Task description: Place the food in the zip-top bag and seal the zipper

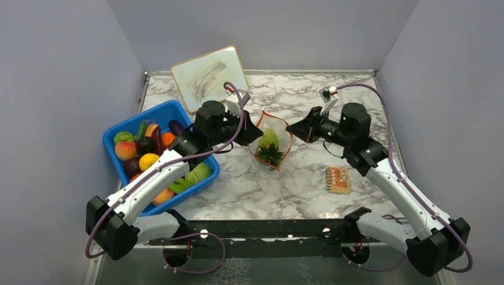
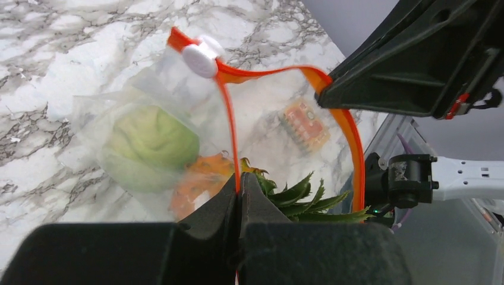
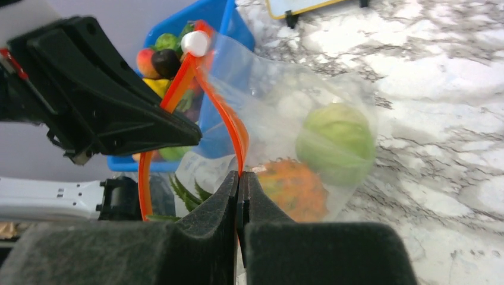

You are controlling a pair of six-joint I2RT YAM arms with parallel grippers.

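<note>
A clear zip top bag (image 1: 283,127) with an orange rim hangs between my two grippers, its mouth spread wide. Inside it, a pale green round vegetable (image 1: 268,139) and the spiky leaves of a pineapple (image 1: 269,154) show from above; the pineapple's orange body (image 3: 291,189) shows through the plastic. My left gripper is shut on one side of the orange rim. On the opposite side, my right gripper is shut on the rim too. The white zipper slider (image 2: 203,57) sits at one end of the orange strip, clear of both grippers.
A blue bin (image 1: 205,185) full of produce stands at the left, under my left arm. A whiteboard (image 1: 209,76) lies at the back left. An orange spiral notebook (image 1: 338,180) lies front right. The marble table (image 1: 261,199) is bare in front of the bag.
</note>
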